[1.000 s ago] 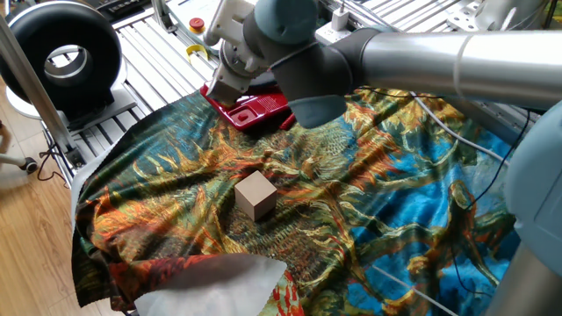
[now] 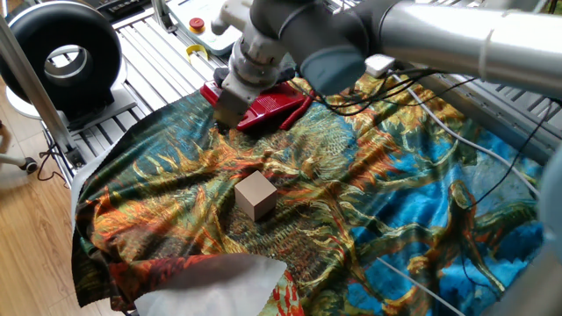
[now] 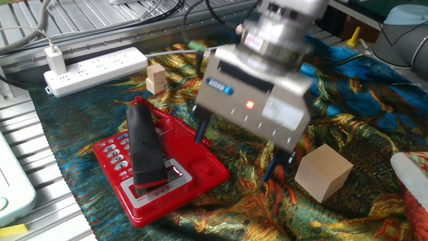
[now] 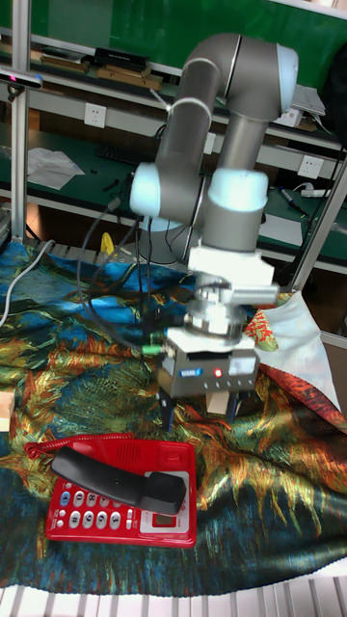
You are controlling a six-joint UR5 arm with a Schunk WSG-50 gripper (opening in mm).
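Note:
My gripper [image 3: 235, 150] hangs above the cloth with its two dark fingers spread wide, and nothing shows between them. A red telephone [image 3: 197, 175] sits beside it, to its left in exterior view 2. Across the telephone's body lies its black handset [image 3: 144, 144], apart from my fingers. On the other side of the gripper, a light brown cube [image 3: 324, 173] rests on the cloth. In exterior view 3 the gripper [image 4: 200, 415] stands behind the telephone [image 4: 123, 531], and its fingers partly hide the cube behind.
Two small wooden blocks [image 3: 155, 79] stand near a white power strip [image 3: 100, 71]. Rumpled patterned cloth [image 2: 307, 219] covers the table, with a pale folded corner [image 2: 211, 290] at the front. Loose black cables [image 2: 386, 98] run near the arm.
In exterior view 1, the gripper has come forward. The arm's joints have swung with it. The cube has stayed put.

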